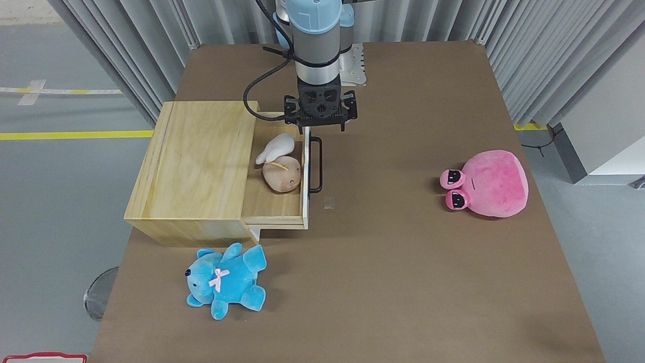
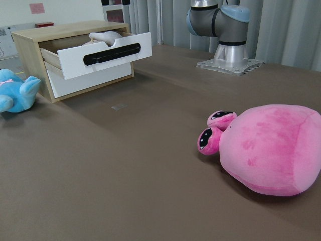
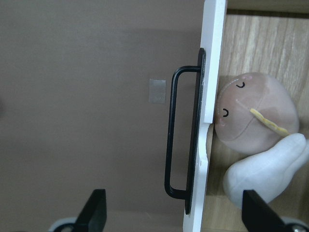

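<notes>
A wooden cabinet (image 1: 184,163) has its upper drawer (image 1: 272,205) pulled out, with a white front and black handle (image 3: 171,130). Inside lie a round pinkish plush (image 3: 256,108) and a white, elongated plush (image 3: 260,174). My gripper hangs above the drawer, open, with nothing between its fingers; the wrist view looks down on the handle and drawer contents.
A blue teddy bear (image 1: 227,281) lies beside the cabinet, toward the front camera. A pink plush with two eye stalks (image 1: 490,184) lies on the right of the table (image 1: 423,284). The middle and front right of the tabletop are clear.
</notes>
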